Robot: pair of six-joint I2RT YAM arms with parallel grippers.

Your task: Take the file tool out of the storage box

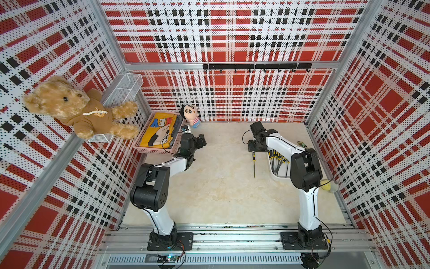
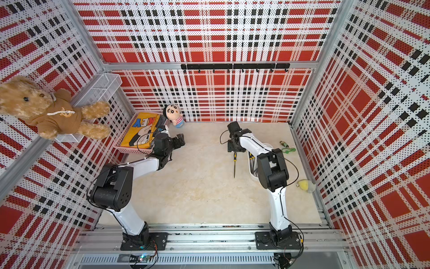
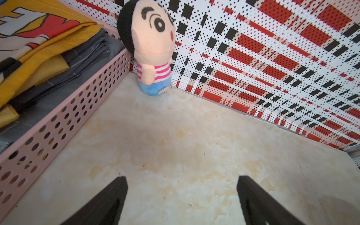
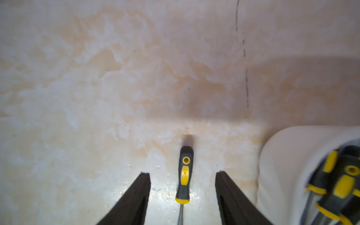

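Observation:
A file tool with a black-and-yellow handle (image 4: 184, 172) and thin shaft lies on the table (image 1: 215, 188), outside the white storage box (image 4: 281, 157), just left of it. More yellow-and-black handled tools (image 4: 333, 187) are inside the box. My right gripper is open above the loose tool, its fingertips on either side of the handle with space between. In the top views the right arm hides part of the box. My left gripper stands open near the pink basket, nothing between its fingers.
The pink basket (image 3: 56, 123) holds folded cloths. A doll (image 3: 153, 48) sits at the back wall. A teddy bear (image 1: 76, 107) is on the left wire shelf. Small toys lie along the right edge. The table's middle is clear.

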